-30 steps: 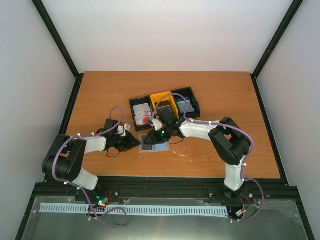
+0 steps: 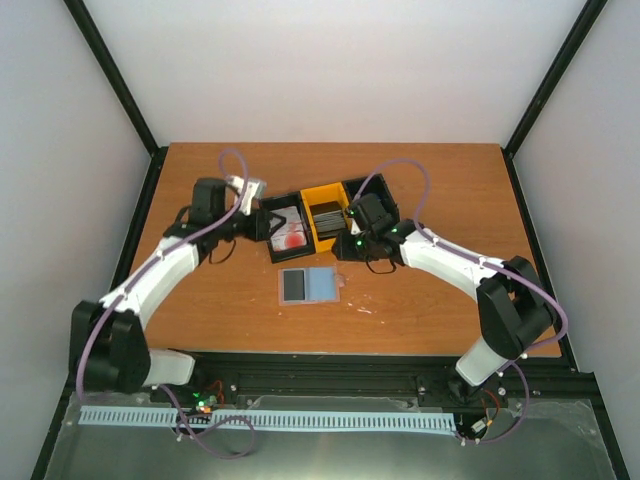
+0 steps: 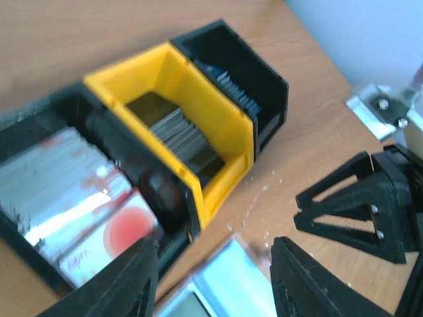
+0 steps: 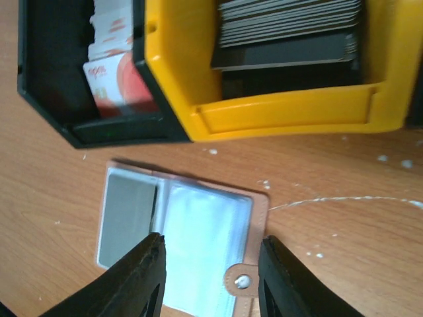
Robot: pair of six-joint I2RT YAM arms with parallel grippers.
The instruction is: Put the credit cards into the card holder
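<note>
The card holder (image 2: 310, 285) lies flat on the table in front of the bins; its grey card pocket (image 4: 125, 214), pale blue pocket (image 4: 201, 231) and snap tab (image 4: 242, 280) show from the right wrist. My left gripper (image 2: 281, 222) hovers over the left black bin, open and empty. In the right wrist view, my right gripper stands open above the holder's level, nothing between its fingers. White and red cards (image 4: 117, 72) fill the left bin, silver-grey cards (image 3: 180, 137) the yellow bin (image 3: 234, 165), and blue cards (image 3: 228, 86) the right bin.
The left black bin (image 3: 192, 218), yellow bin and right black bin (image 3: 274, 125) stand side by side. In the left wrist view the right arm's gripper is close by. Wood (image 2: 220, 320) around the holder's left and front is bare.
My left gripper has moved from beside the holder up and away to the left bin. The right gripper has drawn off the holder, back and right, uncovering it.
</note>
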